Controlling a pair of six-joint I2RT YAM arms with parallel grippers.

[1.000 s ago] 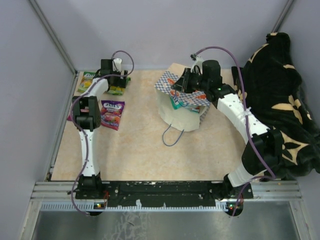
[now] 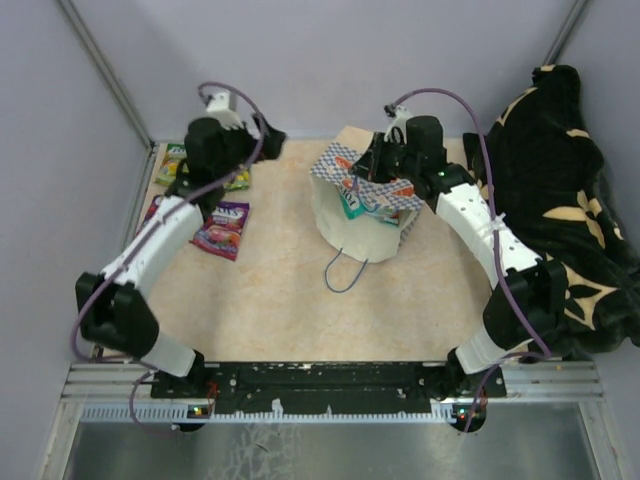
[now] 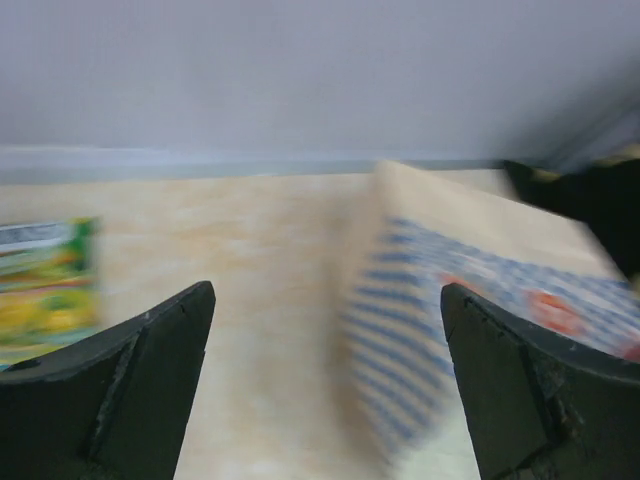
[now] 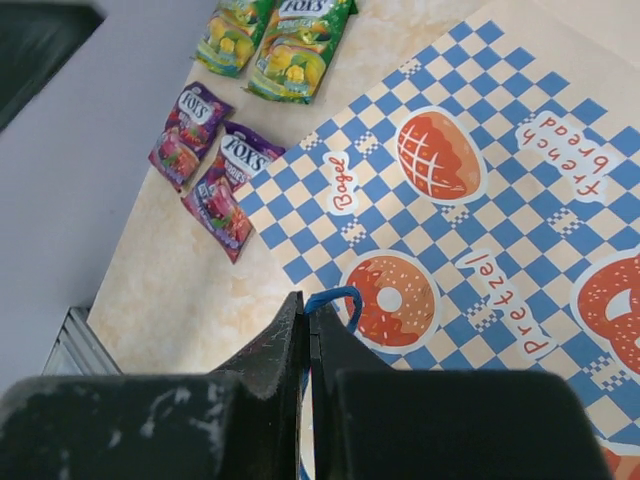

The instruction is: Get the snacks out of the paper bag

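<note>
The paper bag (image 2: 336, 222) lies open on the table, a blue-checked panel at its top and its mouth toward the front; a teal snack packet (image 2: 351, 205) shows inside. At the bag my right gripper is shut on a blue cord handle (image 4: 340, 294). My left gripper is open and empty, left of the bag and above the table. Out on the table's left side are two purple snack packets, the nearer one (image 4: 225, 205) beside the other (image 4: 190, 130), and two green-yellow packets, one (image 4: 298, 50) right of the other (image 4: 232, 35).
A second blue handle (image 2: 345, 288) loops out in front of the bag. Dark patterned cloth (image 2: 540, 190) is heaped beyond the table's right edge. Bare tabletop (image 2: 265, 290) stretches across the middle and front.
My left arm has swung right and away from the green-yellow packets toward the bag, its gripper now over bare table. The right arm and the bag stay in place.
</note>
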